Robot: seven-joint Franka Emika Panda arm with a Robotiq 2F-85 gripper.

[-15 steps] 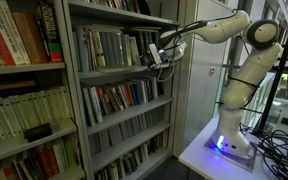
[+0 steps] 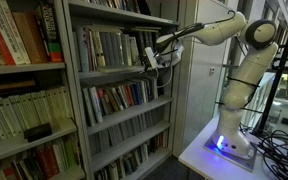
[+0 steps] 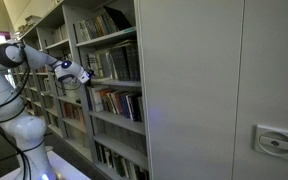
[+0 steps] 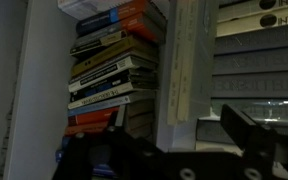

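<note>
My gripper is open, with its dark fingers apart at the bottom of the wrist view and nothing visible between them. Ahead of it, a pale shelf board, appearing upright in the wrist view, separates two rows of books. On the left is a stack of coloured books (image 4: pixel 112 75), appearing sideways; on the right are thick grey volumes (image 4: pixel 259 85). In exterior view 1, the gripper (image 2: pixel 147 62) is at the front of the bookcase, near a shelf edge. Whether it touches anything there is too small to tell.
Shelf boards (image 2: pixel 119 72) and uprights stand close around the gripper. More rows of books (image 3: pixel 119 65) fill the bookcase. The white table (image 2: pixel 209 160) under the arm base looks mostly clear. A wide pale panel (image 3: pixel 199 90) adjoins the shelves.
The wrist end of the arm has shifted slightly to the left and turned a little at the shelf front. The books and shelves look unchanged.
</note>
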